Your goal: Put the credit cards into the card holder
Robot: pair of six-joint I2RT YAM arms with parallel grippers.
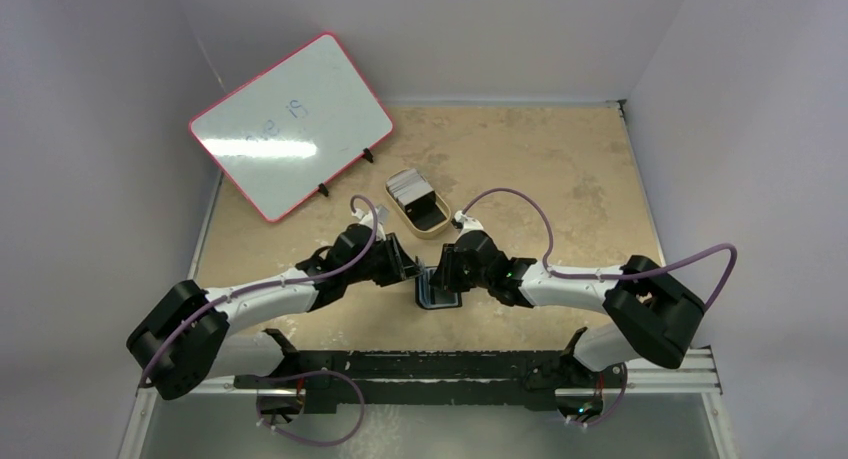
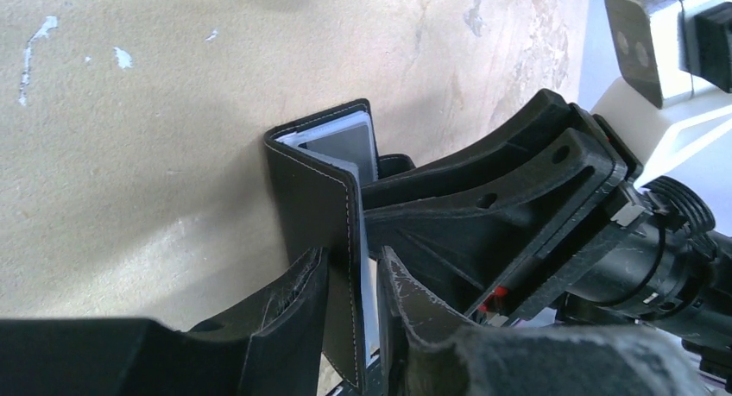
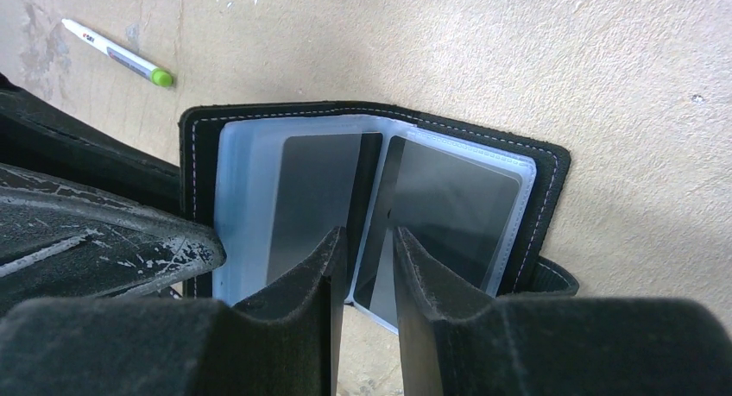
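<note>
The black card holder point(image 1: 432, 297) with pale blue sleeves point(image 3: 449, 206) lies open on the table, low in the middle, between both grippers. In the left wrist view its cover point(image 2: 311, 206) stands up along my left gripper, whose fingers are part open around the cover's edge. My right gripper is part open over the holder's middle, its tips at the sleeves. A tan box point(image 1: 418, 204) of stacked cards stands behind the holder.
A whiteboard point(image 1: 290, 119) lies at the back left. A marker point(image 3: 116, 53) shows on the table in the right wrist view. The back right of the table is clear.
</note>
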